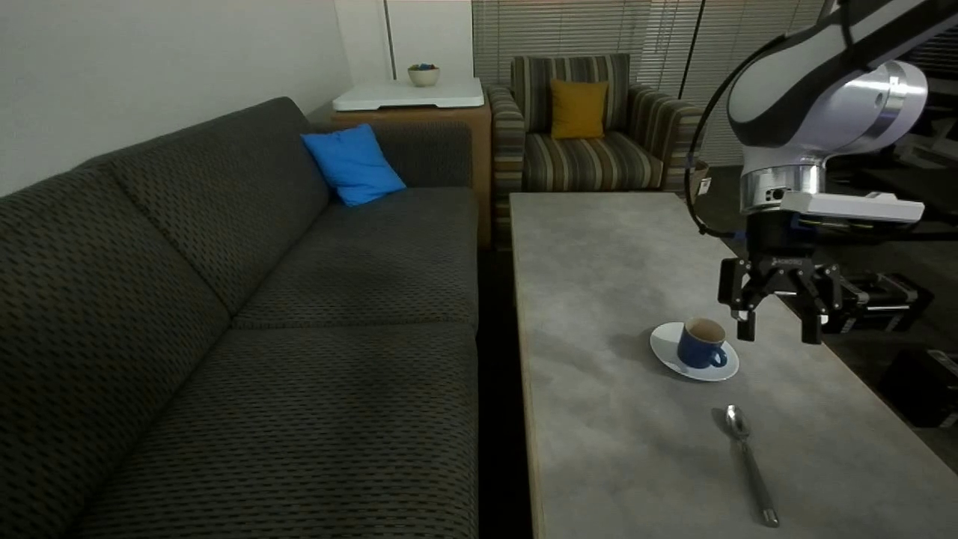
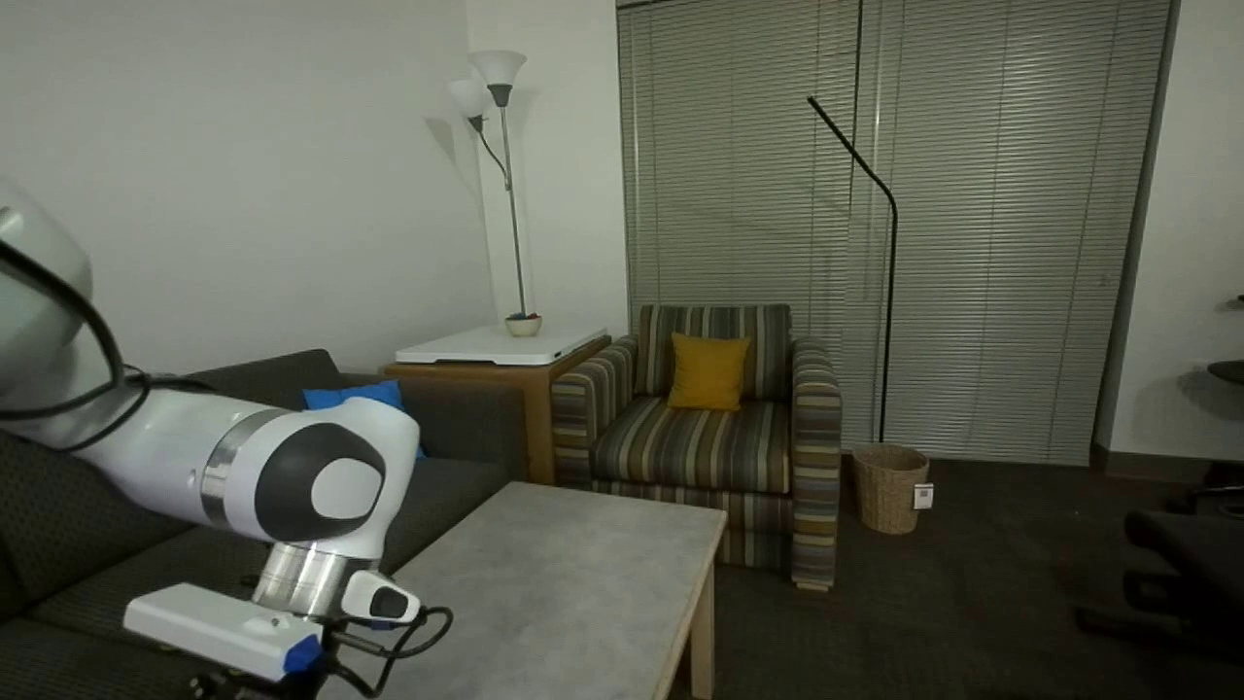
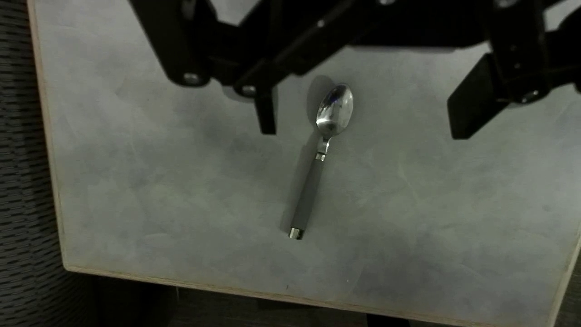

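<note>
A spoon with a shiny bowl and grey handle (image 3: 308, 193) lies flat on the grey table (image 1: 593, 431), apart from the cup; in exterior view 1 the spoon (image 1: 752, 467) is near the front. Behind it a blue cup (image 1: 700, 344) stands upright on a white saucer (image 1: 666, 346). My gripper (image 1: 783, 334) hangs above the table, to the right of the cup in that view, with its fingers wide apart and nothing between them. From the wrist camera, the spoon's bowl shows between the two fingertips of the gripper, below them on the table.
A dark sofa (image 1: 296, 395) runs along the table's left side. At the far end stand a striped armchair (image 2: 700, 461) and a side table with a white top (image 1: 377, 96). Black cases (image 1: 876, 305) sit on the floor to the right. The far half of the table is bare.
</note>
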